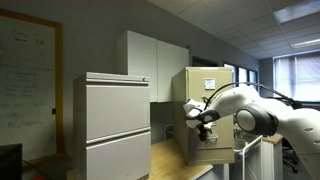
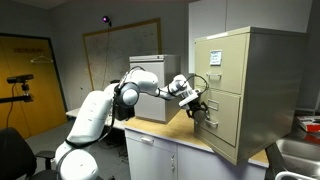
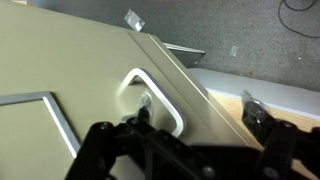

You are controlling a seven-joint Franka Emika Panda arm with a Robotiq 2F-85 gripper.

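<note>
A beige filing cabinet (image 2: 228, 82) with metal drawer handles stands on the counter. My open gripper is at the cabinet's front, close to one silver handle (image 3: 171, 105). In the wrist view, one finger (image 3: 145, 108) overlaps the handle's loop, while the other finger (image 3: 256, 116) is out past the cabinet's edge. Whether the first finger touches the handle I cannot tell. Exterior view 1 has the gripper (image 1: 204, 131) in front of the cabinet's lower half, partly hidden by the arm.
A smaller light-grey cabinet (image 2: 158, 88) stands farther along the wooden counter (image 2: 180, 126), with bare counter between the two. White wall cupboards (image 1: 152, 60) hang above. A sink (image 2: 300, 158) lies beyond the beige cabinet.
</note>
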